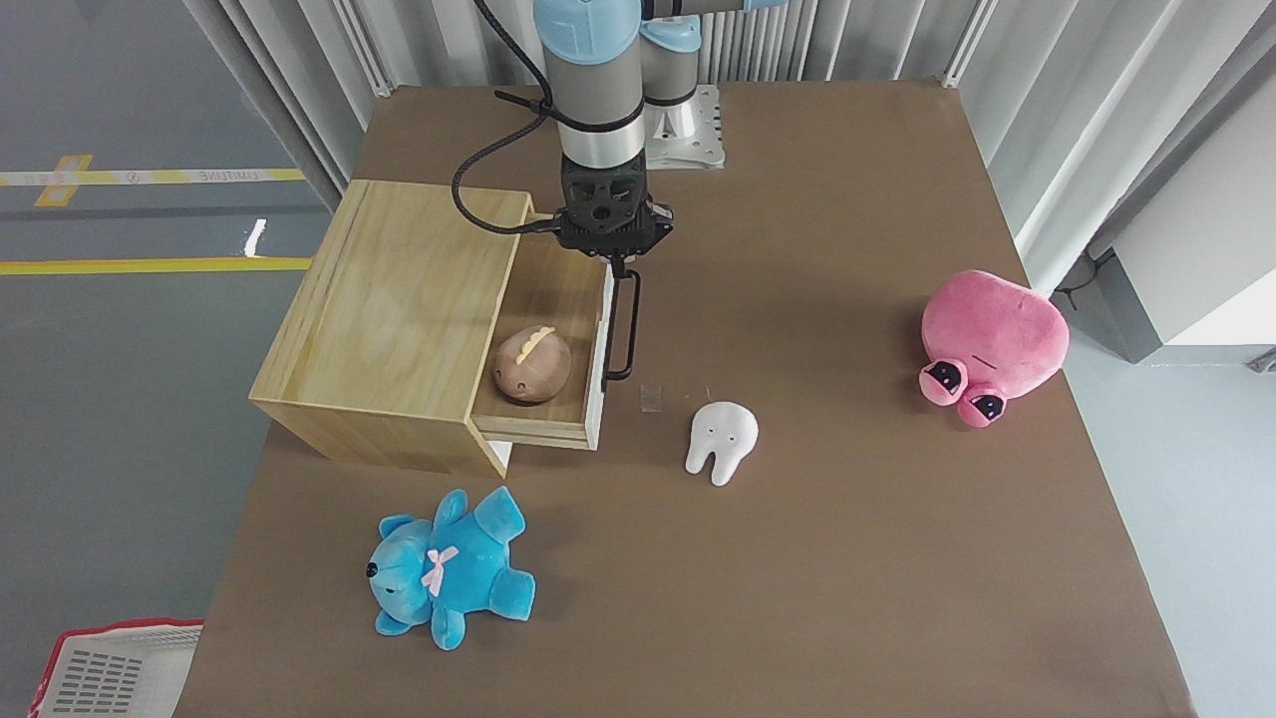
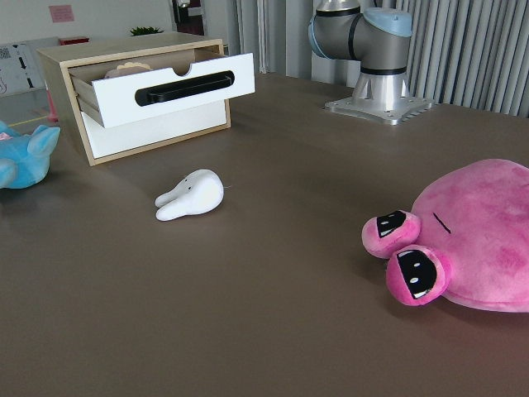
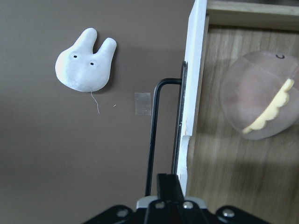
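My gripper (image 1: 617, 262) is high over the far end of the pulled-out drawer's white front (image 3: 190, 70), by its black handle (image 1: 634, 317). In the wrist view the gripper's black tip (image 3: 169, 186) sits at the bottom edge, at the handle; I cannot tell whether it is open or shut. A wooden cabinet (image 1: 371, 311) holds the open drawer, with a round brown plush (image 1: 532, 365) inside. A white rabbit plush (image 1: 721, 437) lies on the table right of the drawer.
A blue bear (image 1: 473, 568) lies below the cabinet, and a pink plush (image 1: 993, 335) near the right edge. The table (image 1: 837, 562) is clear around its lower right. The robot base stands at the back, a basket (image 1: 114, 670) off the table at lower left.
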